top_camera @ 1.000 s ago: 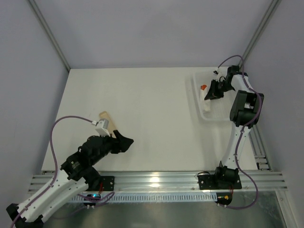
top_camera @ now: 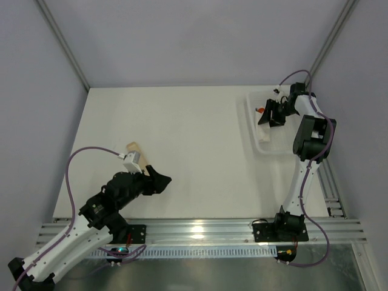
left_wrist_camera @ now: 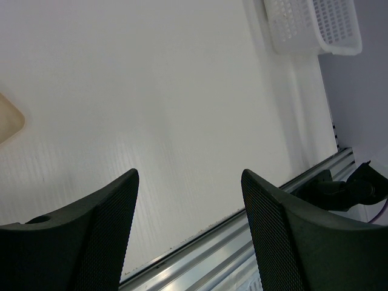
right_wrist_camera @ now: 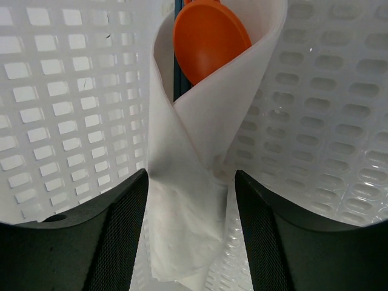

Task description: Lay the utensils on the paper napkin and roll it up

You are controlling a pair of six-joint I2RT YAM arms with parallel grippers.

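Wrapped in a loose roll, the white paper napkin (right_wrist_camera: 194, 151) lies inside the white basket, along its left wall. An orange spoon (right_wrist_camera: 209, 39) pokes out of the napkin's upper end, with a dark utensil handle (right_wrist_camera: 178, 73) beside it. My right gripper stands open over the napkin, one finger to each side of it and the paper loose between them. Far from there, at the table's front left, my left gripper is open with nothing between its fingers.
The basket (top_camera: 250, 124) sits at the table's far right corner and has perforated walls. A light wooden board (top_camera: 136, 148) lies at the left, partly behind the left arm. Between them the white table (top_camera: 188, 145) is bare.
The napkin has slackened and spread, and the orange spoon has rolled to show its bowl. The left arm stays practically still.
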